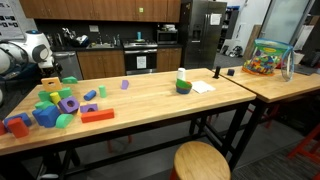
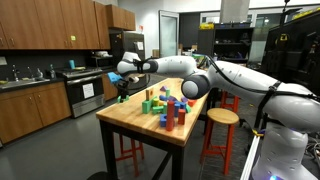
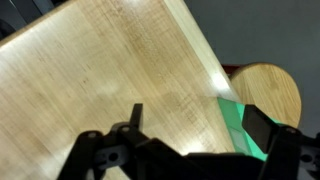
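Bare light wood tabletop (image 3: 90, 80) fills most of the wrist view. My gripper is open above it, with no object held between its fingers. A green object (image 3: 232, 122) lies close to the table edge, partly hidden behind the right-hand finger. In exterior view 1, the arm hangs over the far left of the table; its gripper (image 1: 47, 70) is small there. Colored blocks cluster at that end, among them a long red block (image 1: 98, 115), a purple ring (image 1: 69, 104) and a blue block (image 1: 46, 117).
A round stool (image 1: 202, 160) stands beside the table. Farther along the top are a green bowl (image 1: 183, 88), a white bottle (image 1: 181, 74) and white paper (image 1: 202, 87). Mid-table is mostly clear. A toy-filled clear container (image 1: 266, 58) sits on another table.
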